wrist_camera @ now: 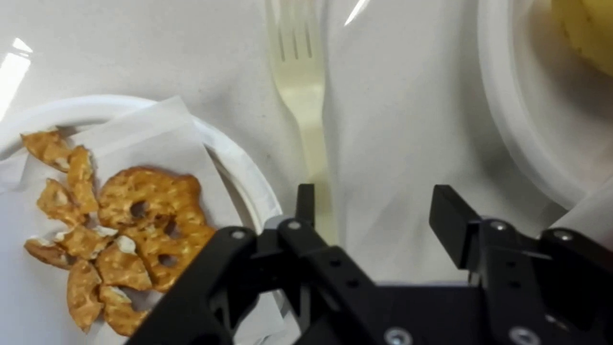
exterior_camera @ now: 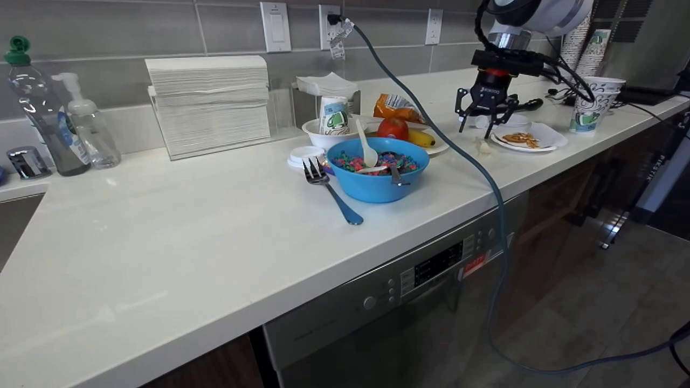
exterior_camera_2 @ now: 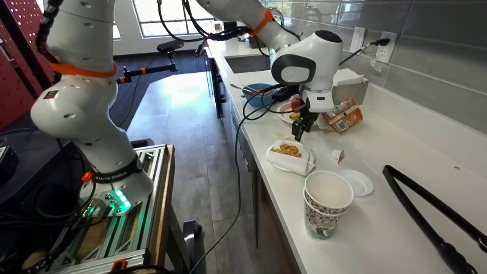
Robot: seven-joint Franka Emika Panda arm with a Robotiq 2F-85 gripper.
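My gripper points down over the counter with its fingers apart and nothing between its fingers. In the wrist view a pale plastic fork [wrist_camera: 301, 86] lies tines away from me, its handle passing below the left finger [wrist_camera: 305, 201]. To the left, a white plate [wrist_camera: 258, 184] with a paper liner carries broken pretzel pieces [wrist_camera: 155, 201]. On the right is another white plate [wrist_camera: 500, 109] with a yellow fruit on it. From the side, the gripper [exterior_camera: 475, 131] hangs above the counter just left of the pretzel plate [exterior_camera: 550, 148].
A blue bowl [exterior_camera: 381, 188] with colourful bits and spoons stands left of the gripper, and a metal fork [exterior_camera: 336, 201] lies beside it. Stacked paper cups [exterior_camera_2: 326, 196] and black tongs [exterior_camera_2: 429, 219] occupy the near counter. A cable [exterior_camera: 446, 139] crosses the counter.
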